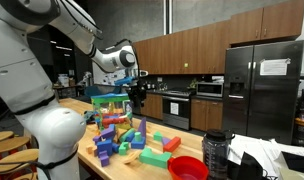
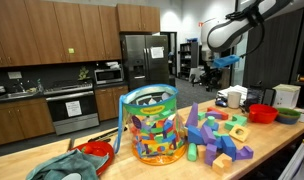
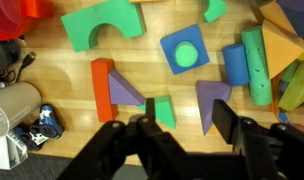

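Note:
My gripper is part open in the wrist view, its dark fingertips spread apart and nothing seen held between them. It hangs above the block-strewn table; exterior view 1 shows the gripper (image 1: 138, 103) over the blocks. Between the fingers, lower down, a small green block (image 3: 165, 112) shows. A purple triangular block (image 3: 208, 98) lies near the right finger. Farther up are a blue square block with a green round top (image 3: 185, 50), a green arch (image 3: 103, 21) and an orange-red bar (image 3: 102, 90), beside which a purple triangle (image 3: 123, 90) lies.
The patterned block bag (image 2: 160, 132) stands beside the loose blocks. A red bowl (image 1: 187, 167), a black canister (image 1: 216, 151) and white papers (image 1: 254, 155) occupy the near right side. Bare table shows around the green arch (image 1: 154, 158).

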